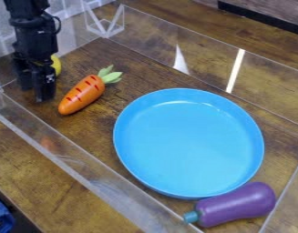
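Note:
My black gripper (39, 80) hangs at the upper left, just left of a toy carrot and in front of a small yellow object (56, 64) that it partly hides. Whether its fingers are open or shut is hard to tell. The orange carrot (83, 94) with green leaves lies on the wooden surface. A blue plate (188, 141) fills the right middle, and a purple eggplant (236, 206) lies at the lower right.
Clear plastic walls border the area along the left, lower left, back and right. Bare wood (138, 77) shows between carrot and plate. The gripper is close to the left wall.

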